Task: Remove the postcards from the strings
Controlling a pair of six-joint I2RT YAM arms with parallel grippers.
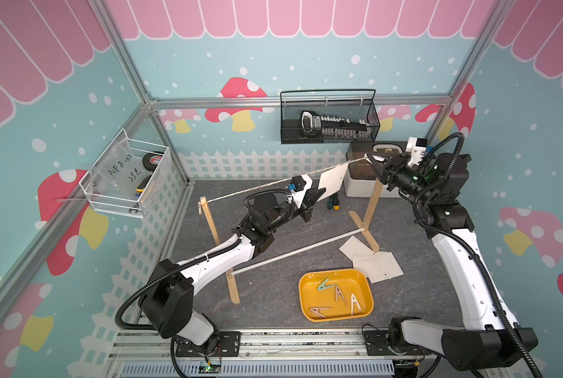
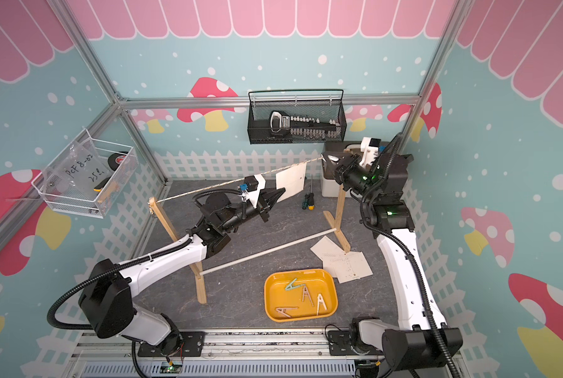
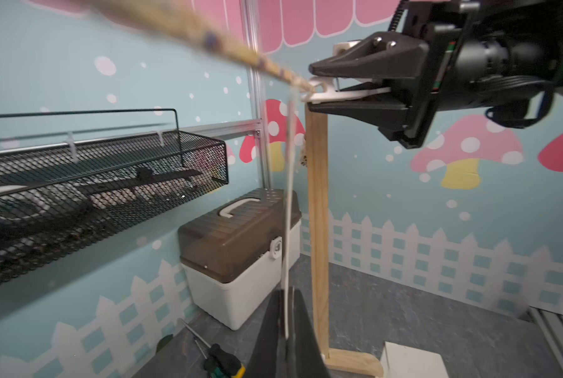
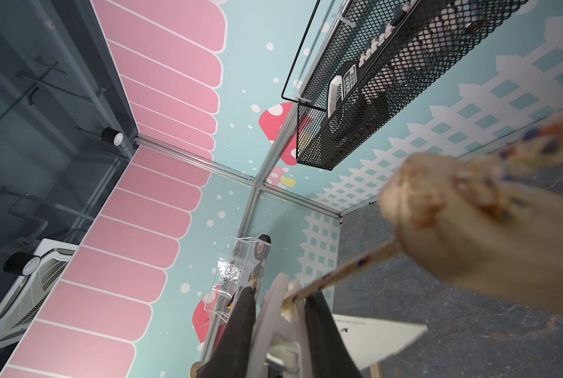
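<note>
A pale postcard (image 1: 333,180) hangs below the string (image 1: 275,180), near its right end. My left gripper (image 1: 319,194) is shut on its lower left part; in the left wrist view the postcard (image 3: 288,189) shows edge-on between the dark fingers, its top close under the string. My right gripper (image 1: 368,158) is shut on a white clothespin (image 3: 347,95) beside the right post's top. In the right wrist view the string (image 4: 350,267) runs up to the clothespin (image 4: 278,321). Whether the clip still pinches string or card, I cannot tell.
Loose postcards (image 1: 377,265) lie by the right post's foot (image 1: 364,231). A yellow tray (image 1: 303,296) in front holds several clothespins. Behind stand a toolbox (image 3: 243,233), screwdrivers (image 1: 333,203) and a black wire basket (image 1: 329,135) on the wall.
</note>
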